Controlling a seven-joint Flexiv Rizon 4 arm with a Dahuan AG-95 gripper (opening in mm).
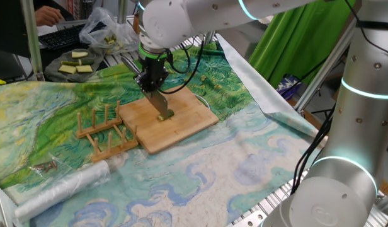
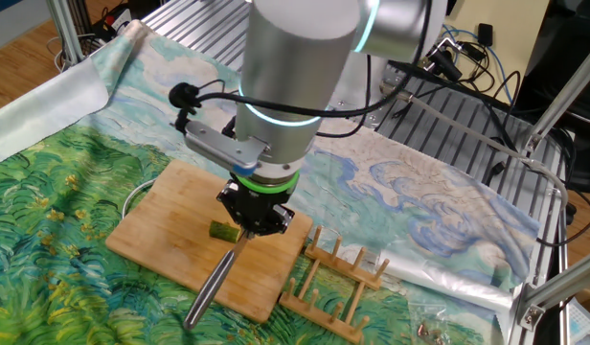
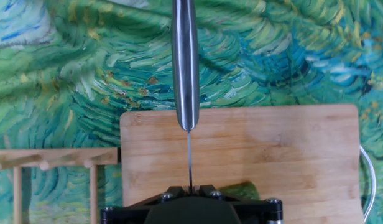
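Note:
My gripper is shut on a knife near where its blade meets the handle. The knife's steel handle (image 3: 186, 68) sticks out away from the gripper, toward the board's edge and past it. In exterior view 1 the wide blade (image 1: 158, 102) points down toward the cutting board (image 1: 189, 129). A short green vegetable piece (image 2: 224, 231) lies on the board right beside the blade; whether the edge touches it I cannot tell. In the wrist view the piece (image 3: 241, 190) is partly hidden behind the gripper.
A wooden peg rack (image 1: 109, 140) stands against the board's side. A plastic roll (image 1: 63, 189) lies near the rack, with a small clear bag (image 1: 45, 166) beside it. Cut vegetable pieces (image 1: 76, 65) rest on a dark cloth at the back. The painted tablecloth is bare right of the board.

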